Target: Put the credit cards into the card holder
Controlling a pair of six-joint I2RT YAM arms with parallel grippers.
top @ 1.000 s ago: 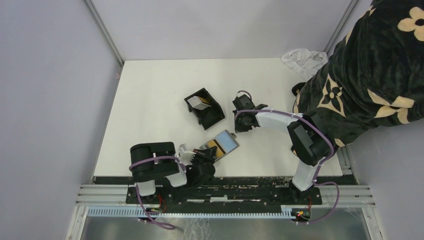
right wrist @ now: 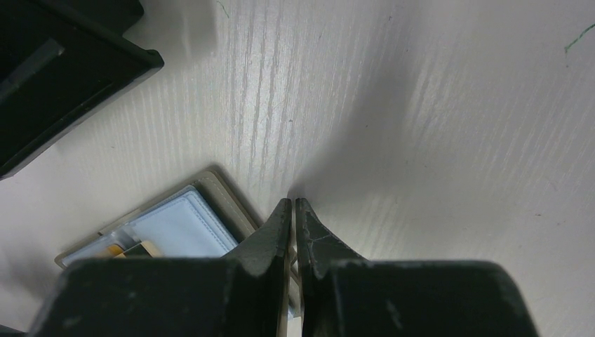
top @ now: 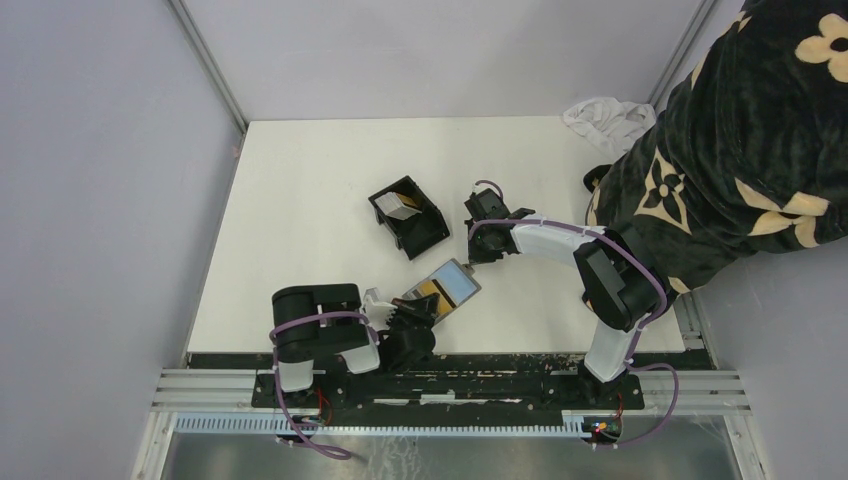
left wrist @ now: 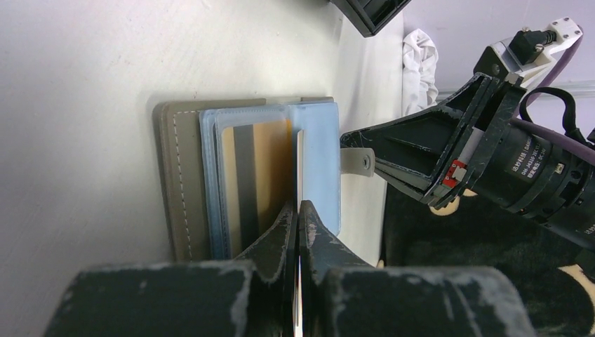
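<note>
The card holder (top: 456, 283) lies on the table, grey-beige with clear blue-edged sleeves; in the left wrist view a gold card with a dark stripe (left wrist: 256, 168) shows in its left part. Over the opened holder, my left gripper is shut on a thin card (left wrist: 300, 165), seen edge-on, its lower end among the sleeves. How deep that card sits cannot be told. At the holder's right edge, my right gripper is shut on its tab (left wrist: 359, 161), which has a snap button.
Just behind the holder stands a black box (top: 420, 238) with a pale card-like item (top: 398, 206) in it. A white cloth (top: 610, 122) lies at the back right, and a dark patterned cushion (top: 730, 170) leans over the right side. The table's left third is clear.
The right arm has stayed still.
</note>
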